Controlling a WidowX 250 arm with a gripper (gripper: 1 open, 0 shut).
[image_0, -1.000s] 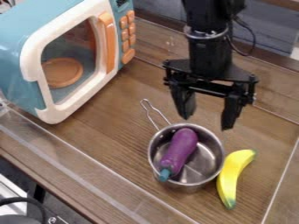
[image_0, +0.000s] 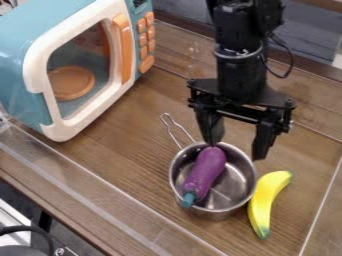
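My black gripper (image_0: 237, 137) hangs open above the back of a small steel pot (image_0: 233, 190), with nothing visible between its fingers. A purple eggplant (image_0: 203, 172) lies in the pot, whose wire handle points toward the back left. A yellow banana (image_0: 265, 204) lies on the wood just right of the pot.
A toy microwave (image_0: 40, 50) with a teal body and orange buttons stands at the left, a round orange plate inside. The wooden counter (image_0: 140, 140) is clear between microwave and pot. Dark objects sit below the counter's edge at the lower left.
Compared with a second ago, my gripper sits slightly lower. The pot, eggplant and banana are unmoved.
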